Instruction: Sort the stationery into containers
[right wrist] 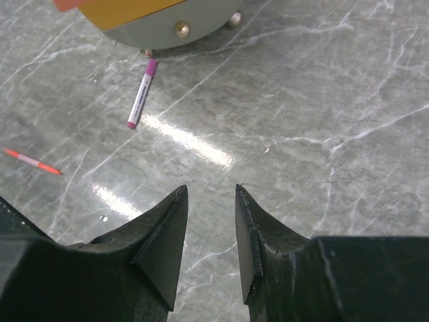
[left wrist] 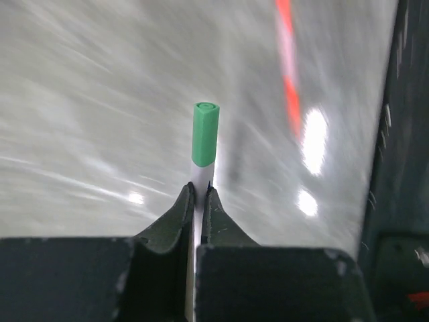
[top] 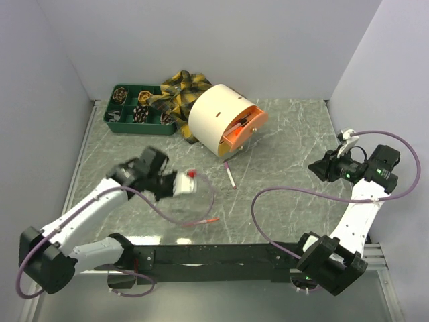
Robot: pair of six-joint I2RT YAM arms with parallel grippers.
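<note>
My left gripper, blurred in the top view, is shut on a white marker with a green cap (left wrist: pixel 204 134), held upright above the table. An orange pen (top: pixel 208 221) lies near the front edge. A purple-capped white marker (right wrist: pixel 141 95) lies in the middle, below a cream drum container (top: pixel 218 114) whose orange compartment holds some items. My right gripper hangs over the right side, part open with nothing between its fingers.
A green divided tray (top: pixel 117 126) with pinecones stands at the back left beside a yellow plaid cloth (top: pixel 177 97). The right middle of the marble table (top: pixel 295 168) is clear.
</note>
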